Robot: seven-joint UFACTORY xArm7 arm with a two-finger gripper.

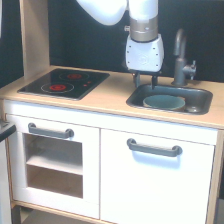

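My gripper (145,83) hangs fingers-down over the left back part of the sink. Its two dark fingers stand apart, and nothing shows between them. In the dark sink basin (197,104) sits a grey-green round dish (164,102), below and slightly right of the fingertips. A gap seems to separate the fingers from the dish, though its depth is hard to judge. The dish's underside is hidden in the basin.
A dark faucet (181,62) rises behind the sink, to the right of my gripper. To the left lies a black cooktop (64,83), its surface clear. Bare wooden counter (110,97) separates cooktop and sink. White cabinet doors (155,185) are below.
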